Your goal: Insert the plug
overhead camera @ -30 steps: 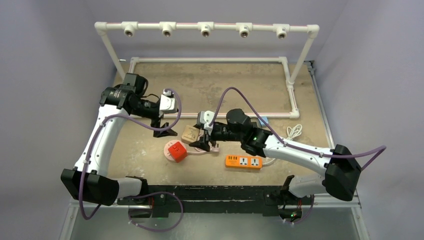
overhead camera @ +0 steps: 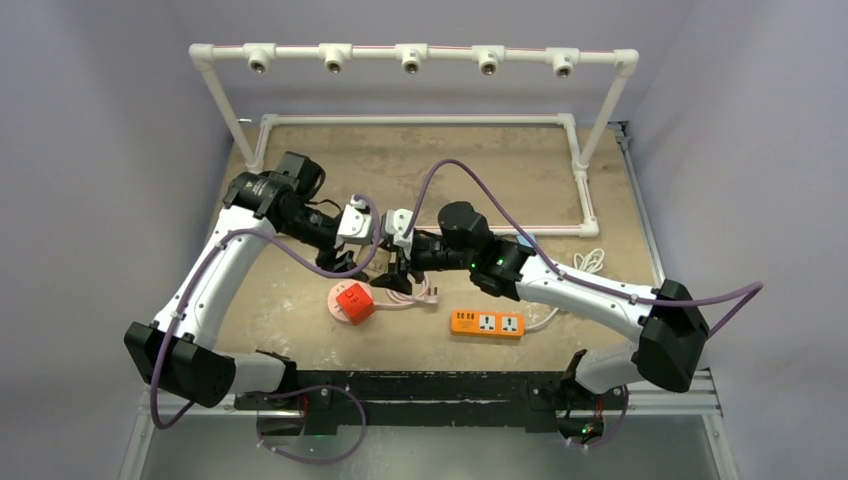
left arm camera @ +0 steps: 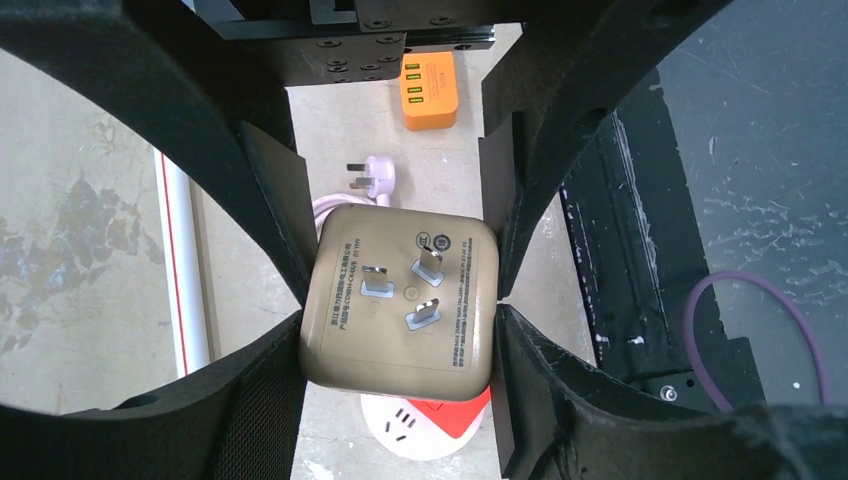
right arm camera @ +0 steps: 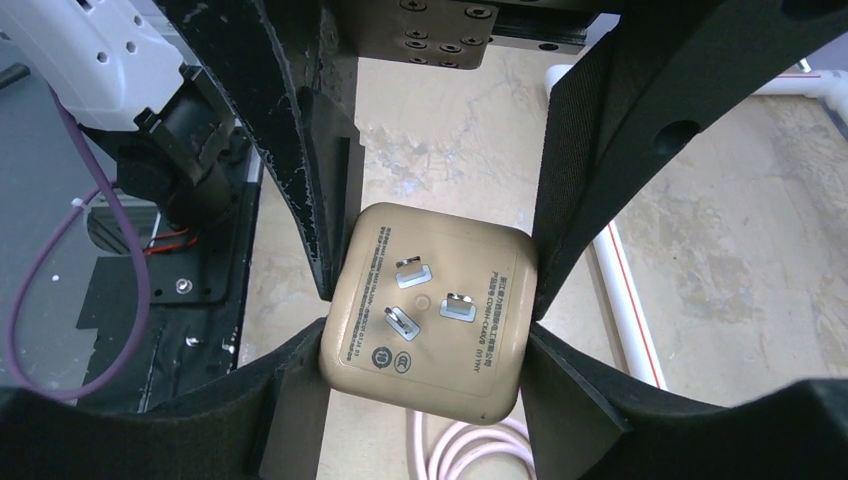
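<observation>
A beige cube plug (left arm camera: 398, 300) with three flat pins is held raised between my two grippers, above the table. My right gripper is shut on it, fingers at both sides. In the left wrist view, the fingers of my left gripper stand at either side of the same plug; whether they press on it I cannot tell. Below lie a red cube socket (overhead camera: 355, 303) on a round pale base (overhead camera: 336, 306), and a pale pink plug (left arm camera: 378, 176) with coiled cord.
An orange power strip (overhead camera: 470, 321) lies at the front right with a white cord. White pipe frames (overhead camera: 420, 119) border the back and middle of the table. The front centre edge is dark (overhead camera: 430, 385).
Both grippers have come together, the left moving to the front and right, the right carrying the beige plug to the left. My left gripper now reaches around the plug.
</observation>
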